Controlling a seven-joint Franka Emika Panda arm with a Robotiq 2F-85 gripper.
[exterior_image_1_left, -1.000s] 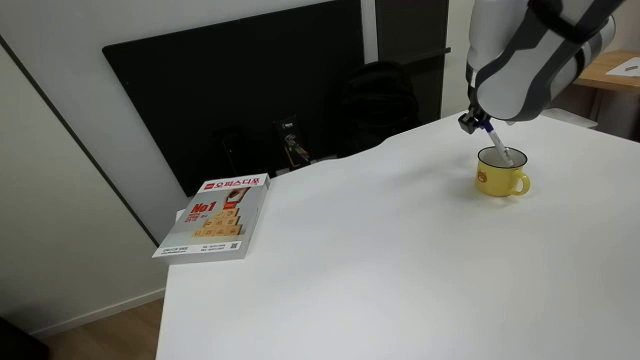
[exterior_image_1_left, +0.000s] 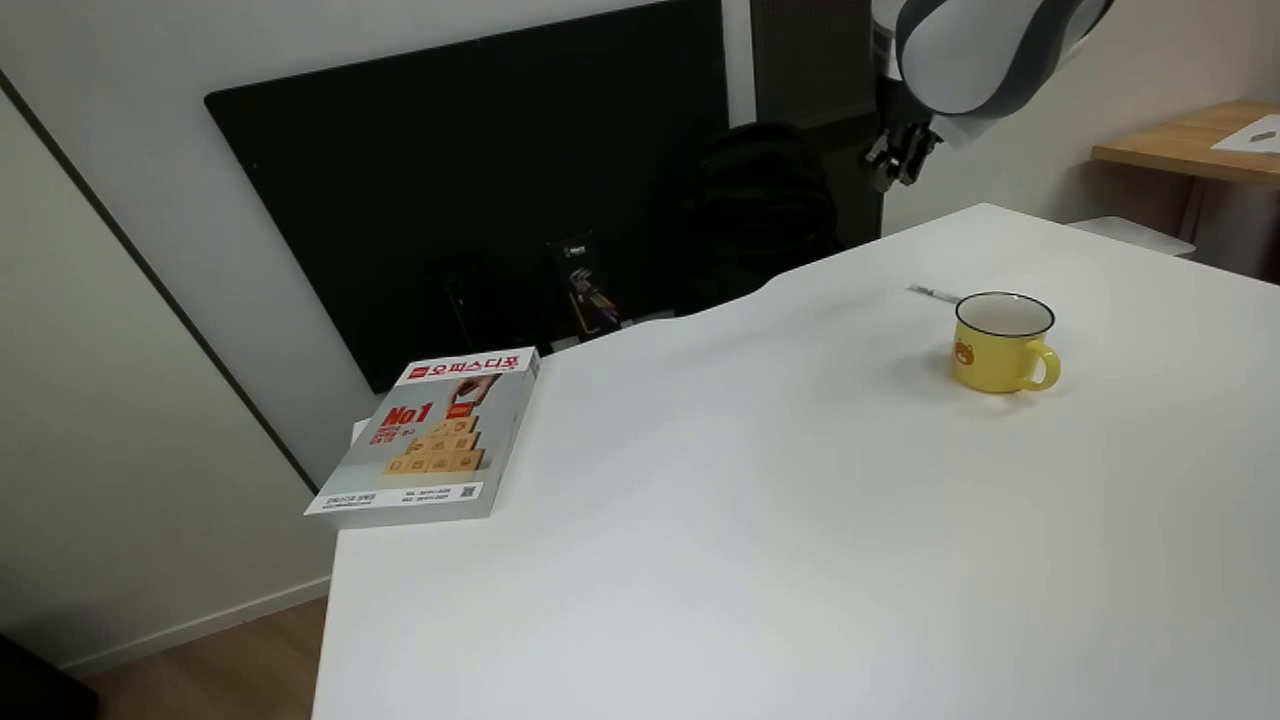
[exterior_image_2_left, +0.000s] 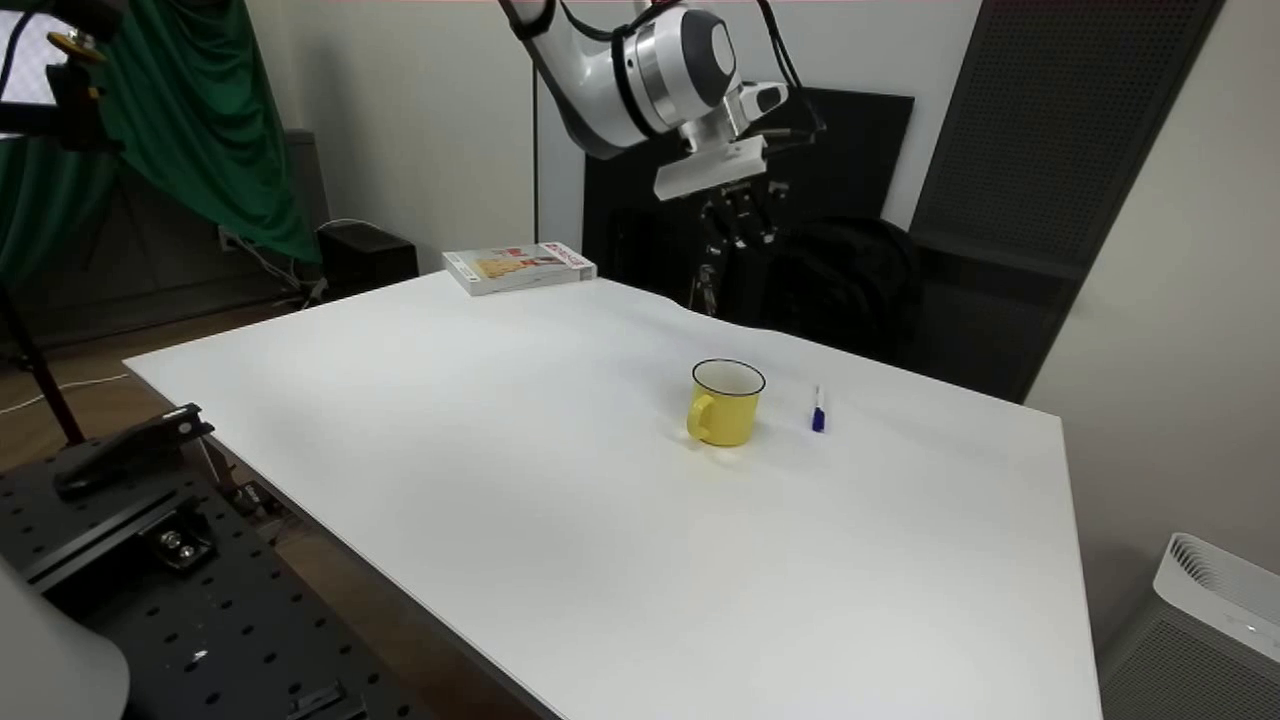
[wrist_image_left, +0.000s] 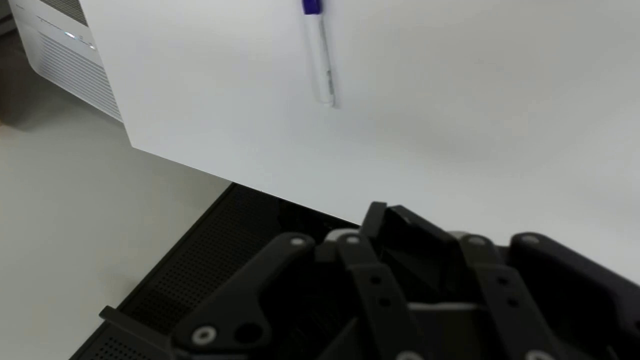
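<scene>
A yellow mug (exterior_image_1_left: 991, 358) with a dark rim stands upright on the white table; its inside looks empty in both exterior views. Beside the mug (exterior_image_2_left: 723, 408), apart from it, a white marker (exterior_image_2_left: 818, 410) with a blue-purple cap lies flat. In exterior view 1 the mug hides part of the marker (exterior_image_1_left: 932, 293). The marker (wrist_image_left: 322, 57) is fully clear of my fingers in the wrist view. High above the table's far edge hangs my gripper (exterior_image_1_left: 895, 168). Its fingertips come close together, shut, and no object shows between them.
A thick boxed book (exterior_image_1_left: 429, 442) lies at the table's far corner. Behind the table are a dark panel (exterior_image_1_left: 480, 156) and a black backpack (exterior_image_1_left: 758, 198). Most of the white tabletop (exterior_image_2_left: 516, 480) is bare.
One second ago my gripper held the marker tilted with its lower end in the mug. Now the marker lies on the table behind the mug, and my arm has risen away.
</scene>
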